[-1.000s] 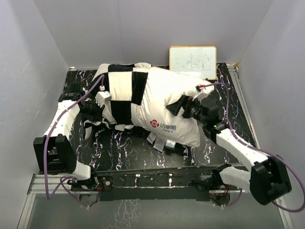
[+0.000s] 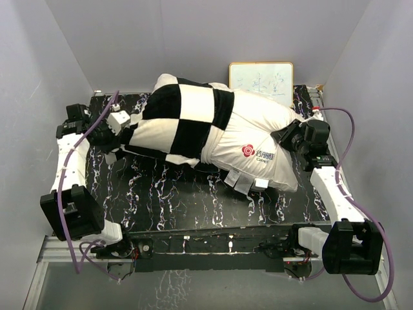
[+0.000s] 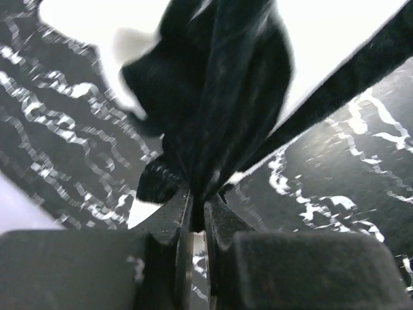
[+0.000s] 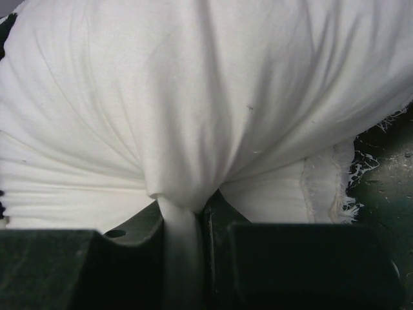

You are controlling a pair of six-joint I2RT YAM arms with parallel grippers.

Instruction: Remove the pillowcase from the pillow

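Note:
The black-and-white checkered pillowcase (image 2: 181, 123) covers the left part of the white pillow (image 2: 248, 129), which shows a red logo and several labels. At the pillowcase's left end my left gripper (image 2: 119, 132) is shut on dark and white cloth (image 3: 213, 97), stretched above the table. My right gripper (image 2: 284, 134) is shut on the pillow's right end; in the right wrist view white fabric (image 4: 181, 97) bunches between its fingers.
A whiteboard (image 2: 261, 74) stands at the back right. The dark marbled table (image 2: 168, 203) is clear along the front. Grey walls close in at the back and both sides.
Both grippers have moved apart, left one leftward, right one rightward with the pillow end. The pillow is stretched out, and more of the checkered part shows.

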